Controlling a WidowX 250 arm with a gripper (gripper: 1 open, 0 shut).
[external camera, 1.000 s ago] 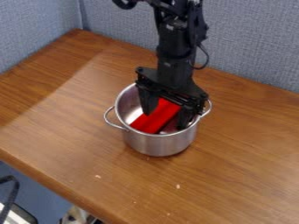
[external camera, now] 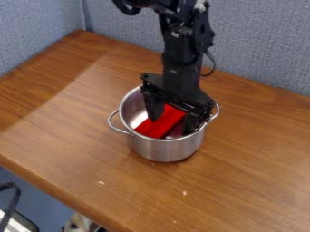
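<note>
A steel pot (external camera: 162, 148) with wire side handles stands on the wooden table (external camera: 85, 154). A red object (external camera: 158, 125) lies inside it. My black gripper (external camera: 177, 104) hangs down from above into the pot, over and around the red object, hiding the back and right part of the pot's inside. I cannot make out how wide the fingers stand or whether they touch the red object.
The table is clear to the left, right and front of the pot. A blue-grey padded wall (external camera: 260, 50) runs along the back. Black cables lie beyond the table's front-left corner.
</note>
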